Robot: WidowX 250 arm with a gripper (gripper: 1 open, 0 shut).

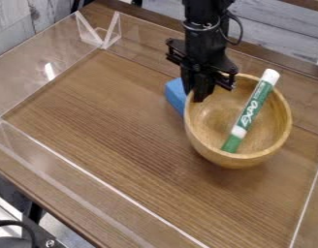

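A wooden bowl (220, 145) sits on the right half of the table, with a green and white tube (250, 111) lying slanted inside it. My black gripper (193, 85) is at the bowl's back-left upper rim, shut on that rim as far as shows; the fingertips are partly hidden. A blue block (176, 101) lies just left of the bowl, partly behind it.
The wooden table (84, 136) is clear across its left and near parts. A clear plastic piece (100, 27) stands at the back left edge. A white slatted surface lies beyond the back edge.
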